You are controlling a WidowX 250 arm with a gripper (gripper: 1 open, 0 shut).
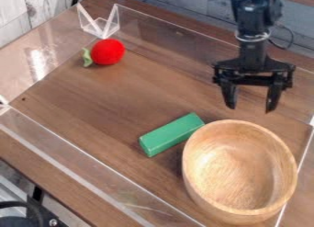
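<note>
My black gripper (251, 95) hangs over the right side of the wooden table, open, with nothing between its fingers. Below it, at the lower right, sits a large pale wooden bowl (240, 173), empty. A green block (171, 135) lies just left of the bowl. At the upper left a red tomato-like object (108, 52) with a green top rests on the table.
Clear plastic walls (73, 146) edge the table, and a pointed clear plastic shape stands behind the red object. The middle and left of the tabletop (110, 102) are otherwise bare. A black cable runs beside the arm.
</note>
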